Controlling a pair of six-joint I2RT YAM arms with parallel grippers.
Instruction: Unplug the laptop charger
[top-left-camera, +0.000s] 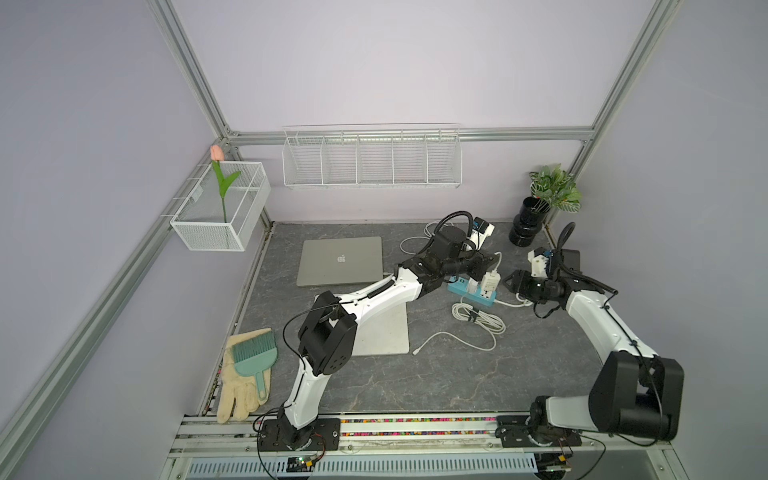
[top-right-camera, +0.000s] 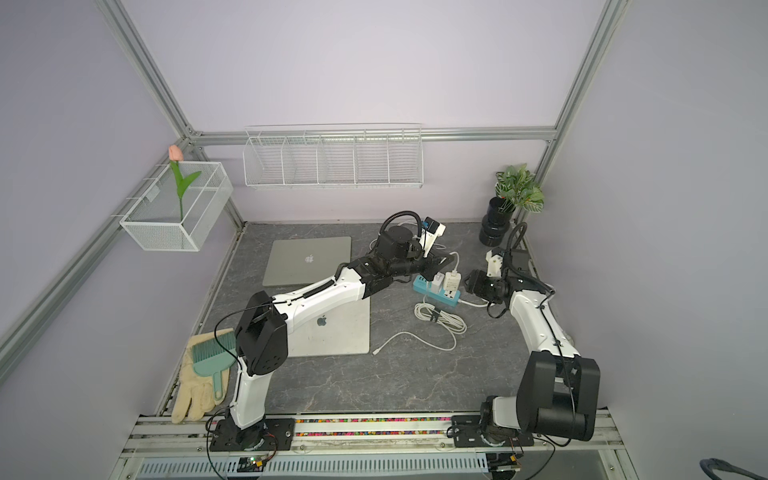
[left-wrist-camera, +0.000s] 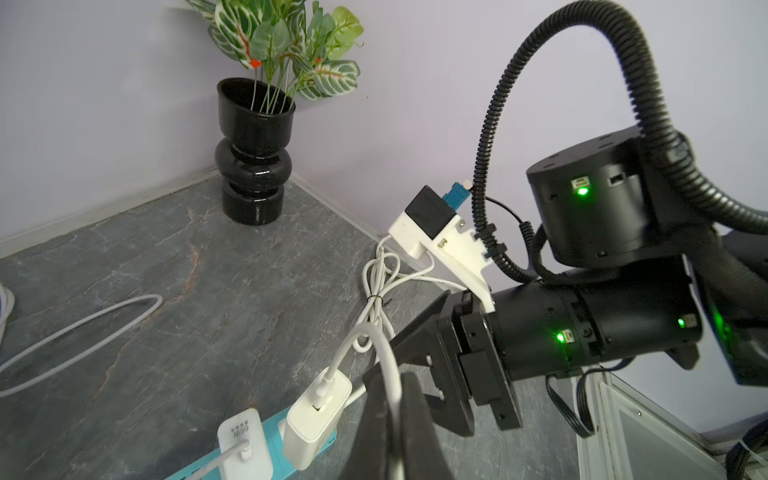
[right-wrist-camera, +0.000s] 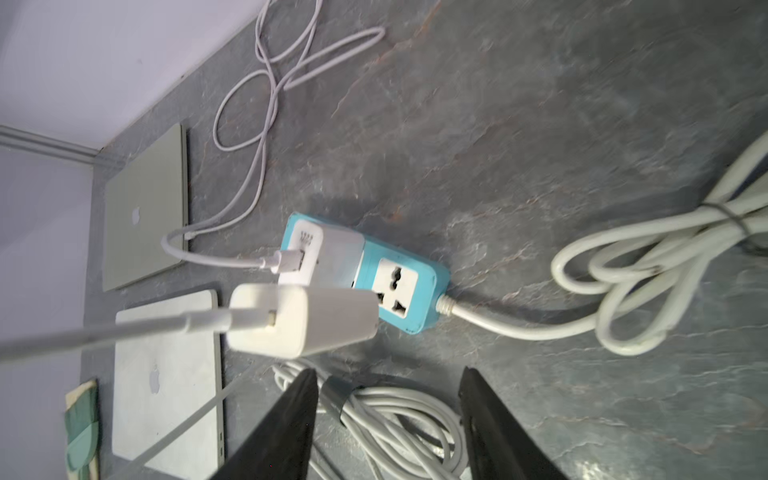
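Note:
The white laptop charger (right-wrist-camera: 328, 320) hangs over the blue power strip (right-wrist-camera: 424, 296), below my left gripper (top-left-camera: 483, 264). In the left wrist view that gripper is shut, with the charger's white cable (left-wrist-camera: 376, 344) running at its fingertips, apparently pinched. Another white adapter (left-wrist-camera: 244, 444) sits on the strip, and a socket face (right-wrist-camera: 396, 288) at its end is visible. My right gripper is part open at the right of the charger, nothing between its fingers.
Coiled cables (top-left-camera: 478, 320) lie in front of and right of the strip. Two laptops (top-left-camera: 340, 260) lie left, one partly under the left arm. A black vase with a plant (top-left-camera: 524, 232) stands back right. The front middle table is mostly clear.

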